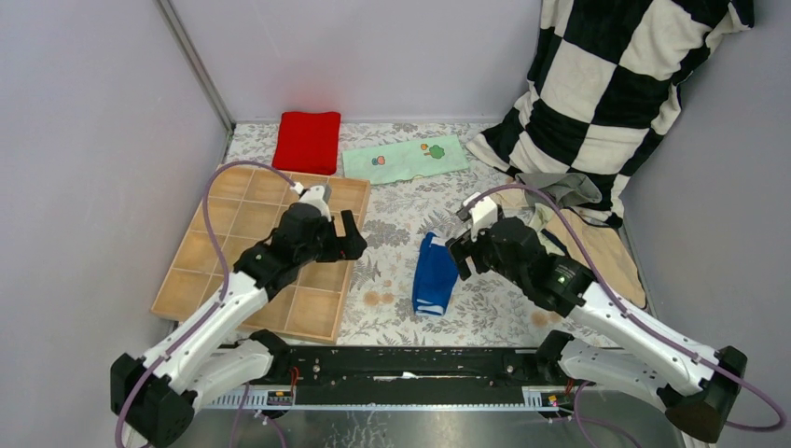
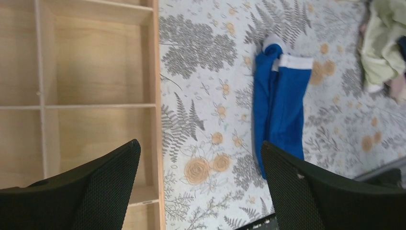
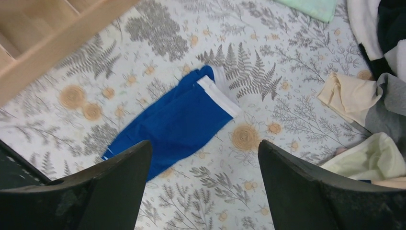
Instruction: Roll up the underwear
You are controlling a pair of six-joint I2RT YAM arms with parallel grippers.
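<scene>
Blue underwear (image 1: 434, 275) with white bands lies folded into a long strip on the patterned table, between the two arms. The left wrist view shows the blue underwear (image 2: 287, 105) right of the wooden tray, its far end showing a white waistband. My left gripper (image 1: 353, 235) hangs open over the tray's right edge, apart from the cloth. Just right of the underwear's upper part, my right gripper (image 1: 463, 259) is open, with nothing between its fingers. In the right wrist view the underwear (image 3: 177, 124) lies slantwise below it, its near end partly hidden by the left finger (image 3: 110, 184).
An empty compartment tray (image 1: 244, 201) fills the table's left side. A red folded cloth (image 1: 308, 142) and a green cloth (image 1: 406, 161) lie at the back. Beige and grey clothes (image 1: 597, 245) are heaped at the right, beneath a checkered blanket (image 1: 606, 84).
</scene>
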